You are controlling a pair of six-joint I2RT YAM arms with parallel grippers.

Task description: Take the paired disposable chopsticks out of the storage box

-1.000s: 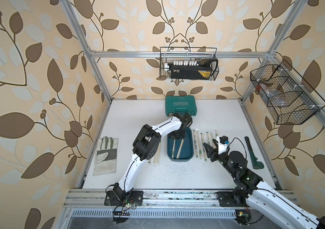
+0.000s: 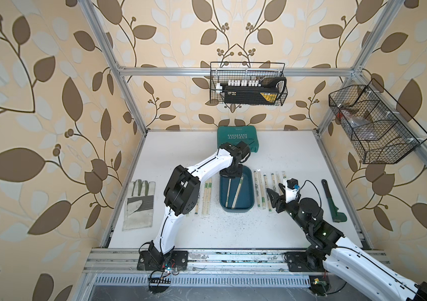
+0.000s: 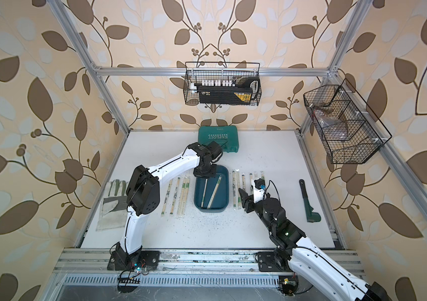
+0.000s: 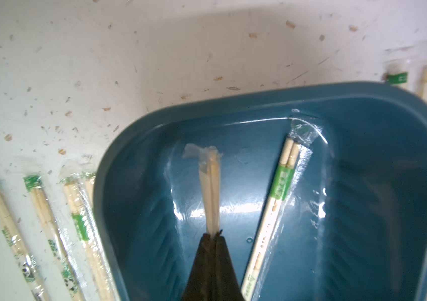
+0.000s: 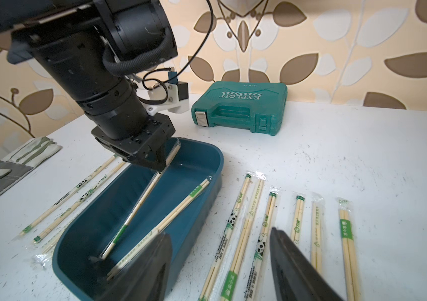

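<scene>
The blue storage box (image 2: 237,210) stands mid-table. My left gripper is shut on a wrapped chopstick pair (image 4: 212,193), which sticks out from between its fingertips. In the right wrist view this held pair (image 5: 135,206) slants, one end low in the box and the other up near the far rim. A second wrapped pair (image 4: 268,215) with a green band lies in the box beside it, apart from the fingers. My right gripper hangs open right of the box, over the table, nothing between its fingers.
Wrapped chopstick pairs lie in rows left (image 2: 207,198) and right (image 5: 256,235) of the box. A green case (image 2: 237,139) stands behind it. Gloves (image 2: 139,204) lie far left, a green-handled tool (image 2: 334,205) far right. The front table strip is clear.
The right arm stays put.
</scene>
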